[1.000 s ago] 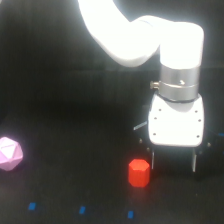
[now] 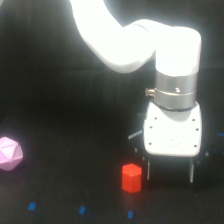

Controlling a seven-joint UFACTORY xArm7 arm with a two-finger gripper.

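Note:
A small red block (image 2: 132, 178) lies on the dark surface in the lower middle of the camera view. Just right of it is my gripper (image 2: 170, 174), pointing down from its white housing. Its two thin fingers stand wide apart, with only dark surface visible between them. The left finger (image 2: 148, 170) is very close to the block's right side; whether they touch, I cannot tell. The block is outside the fingers.
A pink faceted object (image 2: 10, 153) sits at the left edge. Several small blue marks lie along the front, one blue mark (image 2: 82, 210) below and left of the red block. Between the pink object and the block the surface is clear.
The gripper has come slightly left and lower in the view. The red block has shifted a little left and toward the front. The pink object has stayed put.

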